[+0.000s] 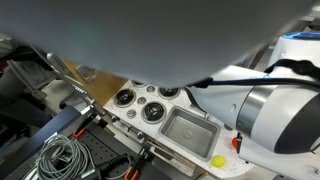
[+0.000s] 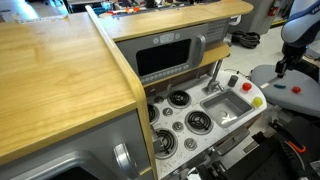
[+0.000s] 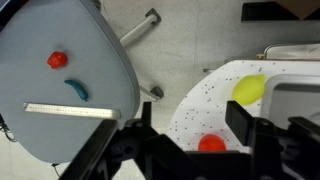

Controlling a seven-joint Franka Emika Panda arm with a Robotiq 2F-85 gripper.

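Note:
My gripper is open in the wrist view, its two dark fingers well apart with nothing held between them. Exterior view 2 has the gripper at the far right, over or near a round grey table. On that table lie a small red object, a curved teal piece and a pale strip. A yellow object rests on the white speckled counter beside the sink. Nearby sits a round red object. The white arm hides the gripper in exterior view 1.
Stove burners lie left of the sink on the counter. A microwave and a wooden shelf stand behind. Bare floor separates the counter from the grey table. Coiled cable lies at lower left in exterior view 1.

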